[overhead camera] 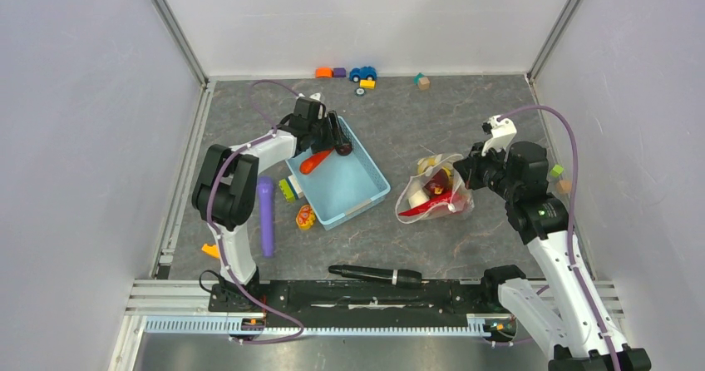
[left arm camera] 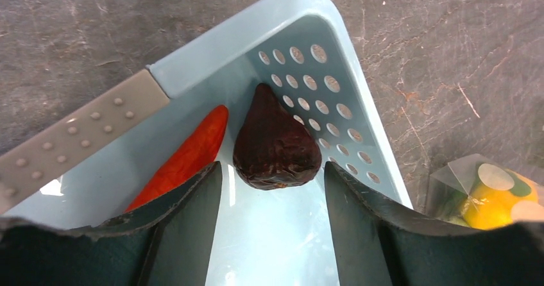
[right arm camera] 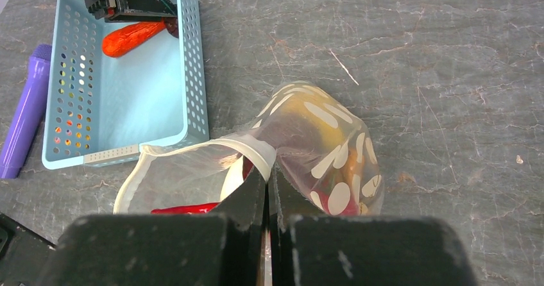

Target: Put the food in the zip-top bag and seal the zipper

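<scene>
My left gripper is over the blue basket point(overhead camera: 349, 192), open, its fingers either side of a dark purple, pear-shaped food point(left arm camera: 276, 145). A carrot point(overhead camera: 314, 161) lies beside it; in the left wrist view the carrot point(left arm camera: 176, 164) is at the left. The clear zip top bag point(overhead camera: 416, 213) stands right of the basket, holding a red pepper point(overhead camera: 436, 200), a pale item point(overhead camera: 416, 197) and other food. My right gripper is shut on the bag's zipper rim point(right arm camera: 247, 143).
A purple microphone point(overhead camera: 266, 217), a black microphone point(overhead camera: 374, 273) and small toys lie around the basket. A toy car point(overhead camera: 363, 73) and blocks line the back edge. The table between bag and back wall is mostly clear.
</scene>
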